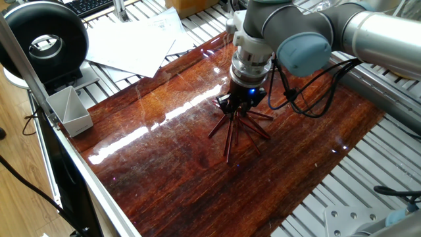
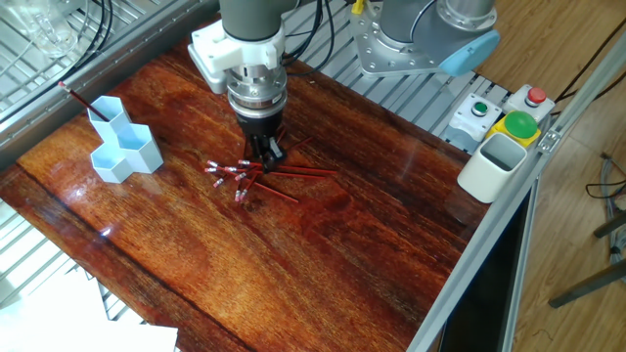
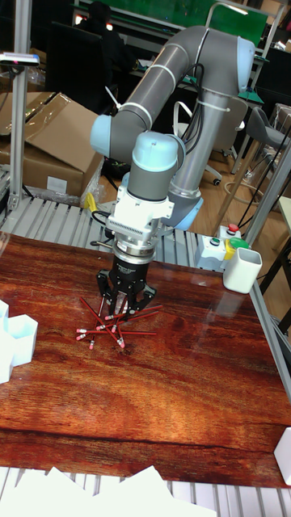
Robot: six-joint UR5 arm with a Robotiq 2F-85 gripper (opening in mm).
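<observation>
Several dark red pencils with pale ends (image 2: pixel 284 174) lie in a loose, crossing heap on the wooden board. In exterior view 3 the heap (image 3: pixel 142 334) spreads out under the arm. My gripper (image 3: pixel 122 312) points down right at it, its fingertips low among the pencils; the gripper (image 2: pixel 264 161) hides part of the heap in exterior view 2. From these views I cannot make out how far apart the fingers are or whether a pencil is between them. A pale blue holder of joined hexagonal cups (image 2: pixel 125 147) stands to the left, with one pencil (image 2: pixel 83 103) leaning in its back cup.
A white square cup (image 2: pixel 489 171) stands at the board's edge, near the push-button boxes (image 2: pixel 518 127). White papers (image 1: pixel 131 47) lie beyond the board in exterior view 1. Cables (image 1: pixel 322 92) hang beside the arm. Much of the wooden board (image 2: pixel 245 284) is bare.
</observation>
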